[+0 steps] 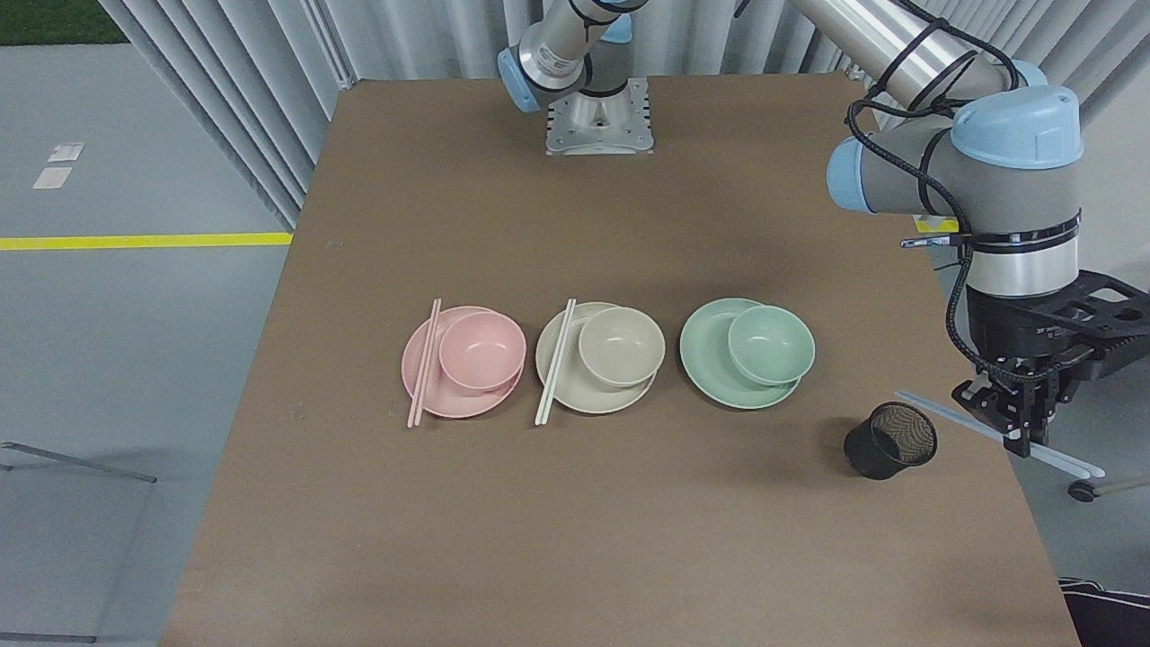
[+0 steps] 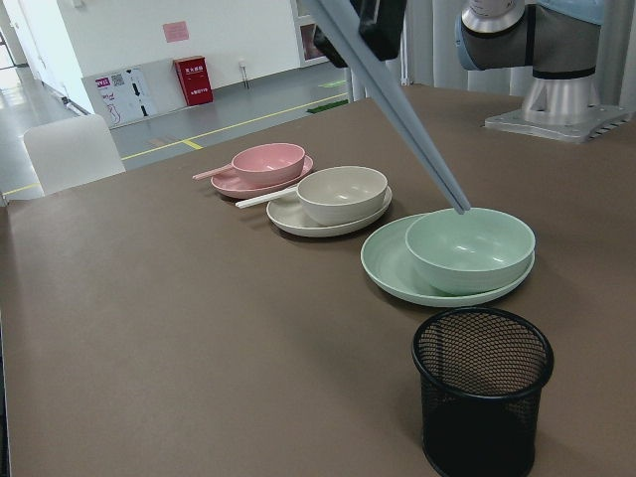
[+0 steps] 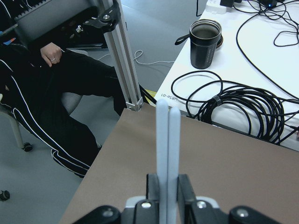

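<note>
My gripper [image 1: 1013,415] holds two pale blue sticks [image 3: 167,158] side by side at the table's right edge, above and right of a black mesh cup [image 1: 889,440]. In the left view the sticks [image 2: 397,109] hang in the foreground, tips over the green bowl's area. Pink bowl [image 1: 482,350] and plate with pink chopsticks [image 1: 423,367], cream bowl [image 1: 622,346] and plate with white chopsticks [image 1: 555,362], and green bowl [image 1: 771,345] on green plate [image 1: 705,347] stand in a row.
My arm's base [image 1: 598,124] is at the table's back. The wrist view shows a white desk [image 3: 261,56] with cables and a dark mug [image 3: 202,46], plus a seated person [image 3: 56,116] beside the table. The table's front is clear.
</note>
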